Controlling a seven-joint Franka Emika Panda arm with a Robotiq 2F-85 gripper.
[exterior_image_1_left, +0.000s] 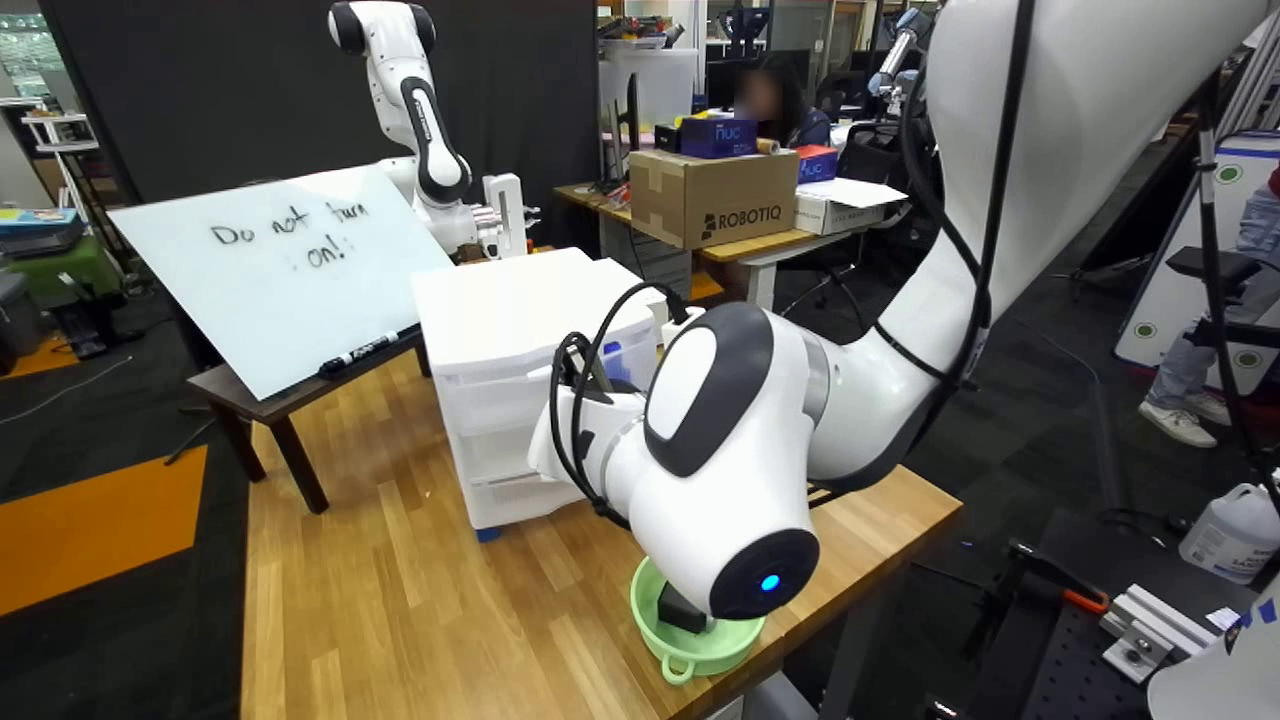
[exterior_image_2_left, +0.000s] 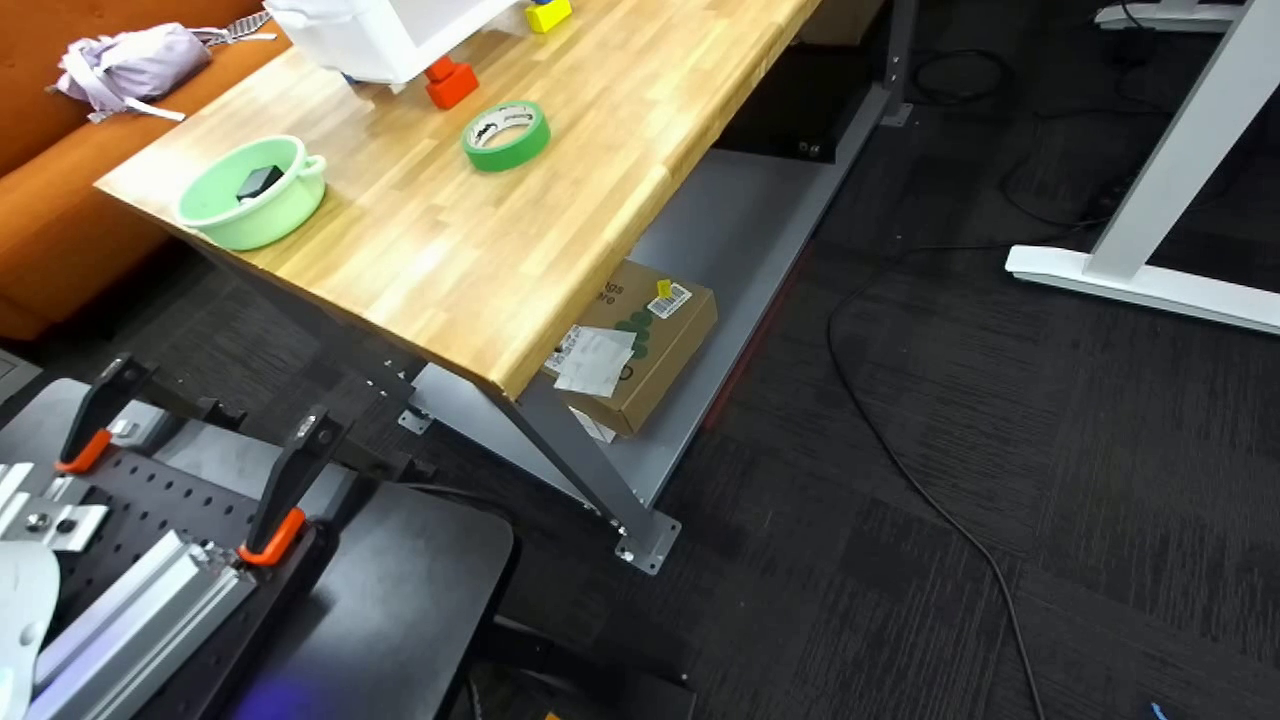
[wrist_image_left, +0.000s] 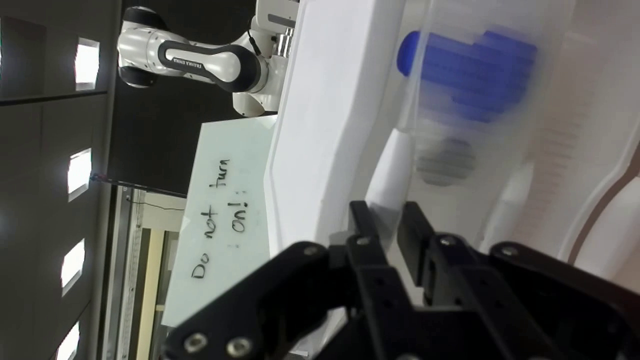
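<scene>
A white cabinet with translucent drawers stands on the wooden table beside the arm. In the wrist view my gripper is shut on a white, tapered drawer handle, one dark finger on each side. Behind the clear drawer front show a blurred blue object and a round grey one. The upper drawer juts out past the cabinet top. From the first exterior view, the wrist hides my fingertips.
Below the wrist, a green bowl holds a black object. Green tape, a red object and a yellow block lie on the table. A whiteboard leans behind; the table's left side is clear.
</scene>
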